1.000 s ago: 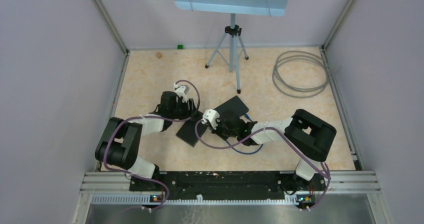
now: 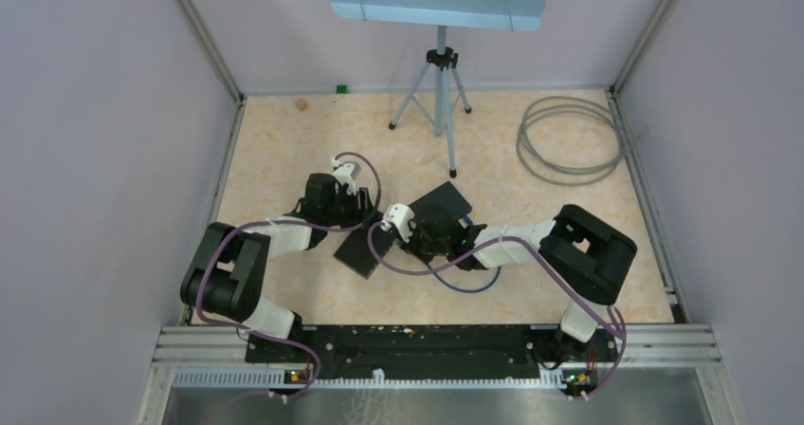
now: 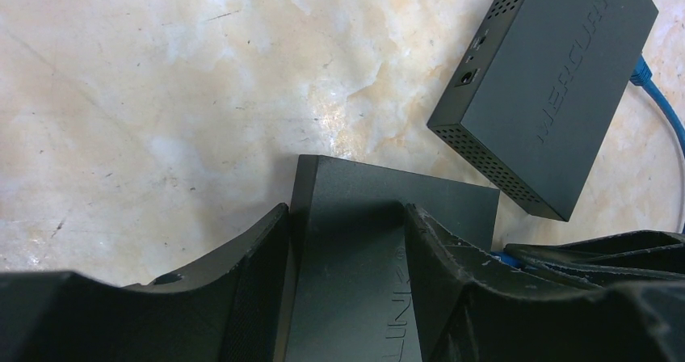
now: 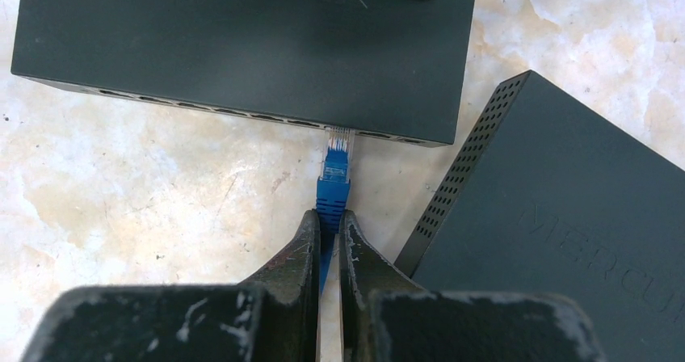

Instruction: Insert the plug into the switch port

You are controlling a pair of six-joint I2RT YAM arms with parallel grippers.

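My left gripper is shut on the near black switch (image 3: 355,186), one finger beside its edge and the other against its broad face. In the right wrist view that switch (image 4: 242,63) shows a row of ports along its lower edge. A blue cable's plug (image 4: 334,172) points at a port near the right end of this row. Its clear tip meets the port opening; how deep it sits I cannot tell. My right gripper is shut on the plug's blue boot, with the cable trailing behind between the fingers.
A second black box marked MERCURY (image 3: 565,87) lies close to the switch, a blue cable (image 3: 664,103) leaving its far side. Behind stand a tripod (image 2: 441,93) and, to the right, a coiled grey cable (image 2: 569,167). The table's left rear is mostly clear.
The right arm has shifted very slightly, and the blue cable loop with it. My left arm and the switch look still.
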